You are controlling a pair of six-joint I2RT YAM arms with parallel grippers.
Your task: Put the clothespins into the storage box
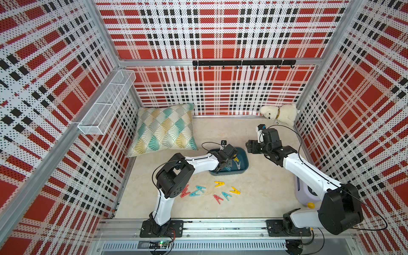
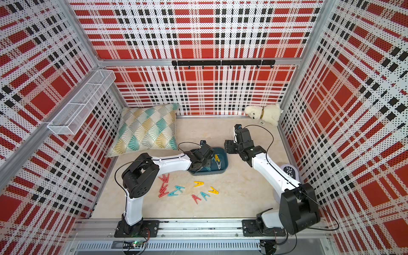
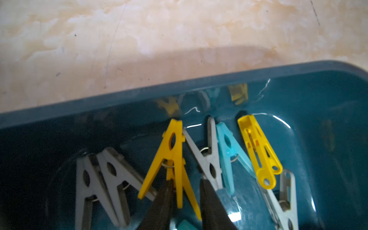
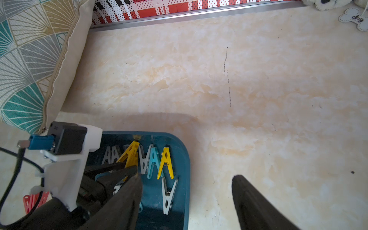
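The teal storage box (image 1: 233, 172) stands mid-table with several grey, blue and yellow clothespins inside. My left gripper is over the box, its fingers apart. A yellow clothespin (image 3: 174, 141) rests on the pins below, with its legs extending down between and behind those fingers. Farther right in the box lies another yellow clothespin (image 3: 260, 153) beside a light-blue clothespin (image 3: 227, 143). On the table in front are loose pins, among them a yellow clothespin (image 1: 219, 184), a red clothespin (image 1: 218, 199) and a blue clothespin (image 1: 226, 196). Right of the box, my right gripper is open and empty.
A patterned cushion (image 1: 165, 129) leans at the back left. The white toy dog (image 1: 280, 112) sits in the back right corner, and a lilac container (image 1: 302, 193) stands by the right arm. Bare tabletop lies behind and right of the box.
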